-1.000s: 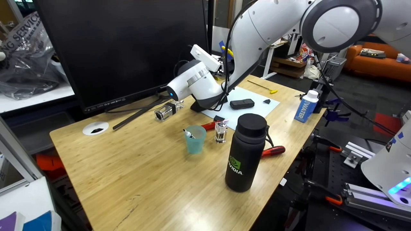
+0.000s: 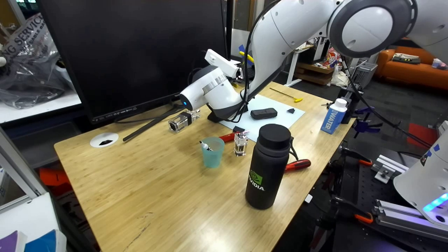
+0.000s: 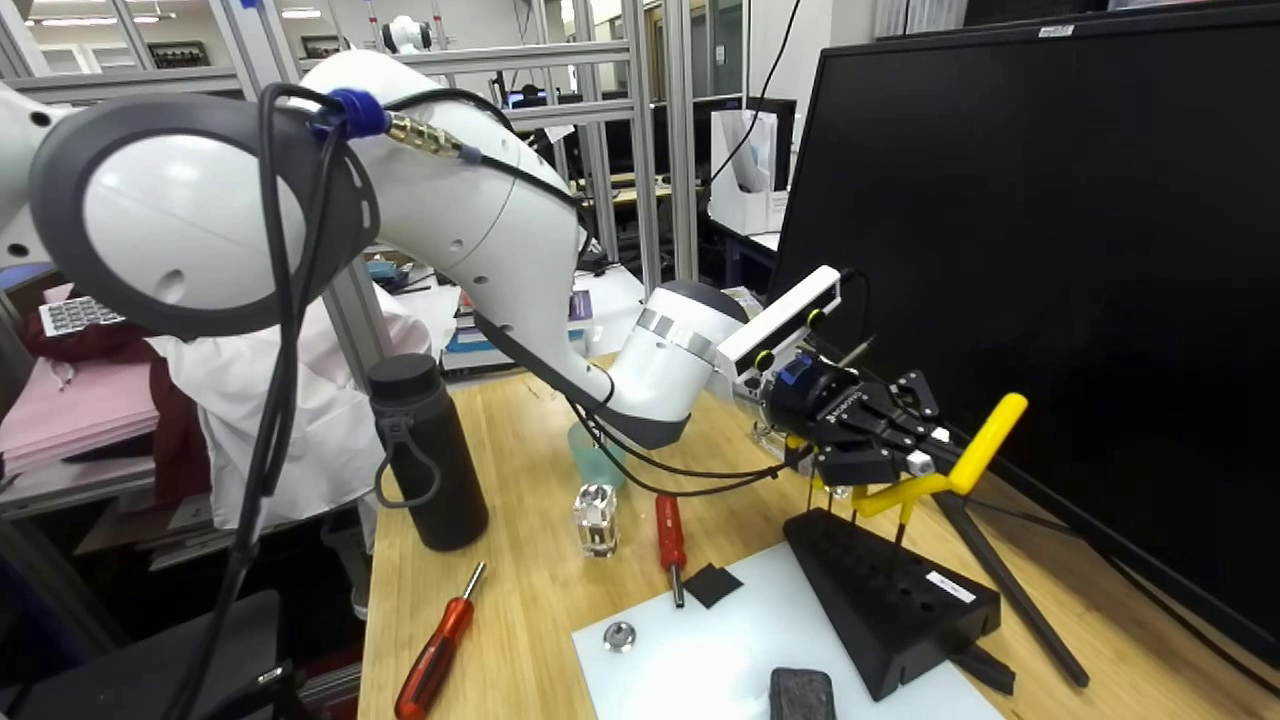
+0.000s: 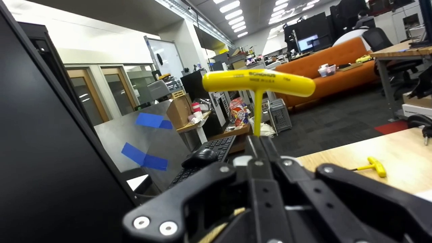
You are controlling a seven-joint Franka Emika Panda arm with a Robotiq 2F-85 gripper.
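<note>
My gripper is shut, its two fingertips together, above the black holder block [image 3: 894, 606] in the second exterior view. Just beyond the tips in the wrist view rises a yellow T-handle [image 4: 259, 82]. Its thin yellow stem [image 4: 258, 115] drops to the fingertips; it is pinched between them. From the second exterior view, this yellow handle [image 3: 991, 442] leans close to the gripper, while more yellow keys stand low in the block. In the first exterior view the arm hides the gripper's fingers.
The monitor [image 3: 1056, 300] stands close beside the gripper. On the table are a black bottle [image 2: 268, 168], a teal cup [image 2: 212, 153], a clear block [image 2: 240, 144], red screwdrivers and a loose yellow T-key [image 2: 298, 100]. The near left tabletop is clear.
The yellow handle behind them has shifted slightly too. The table objects look unmoved.
</note>
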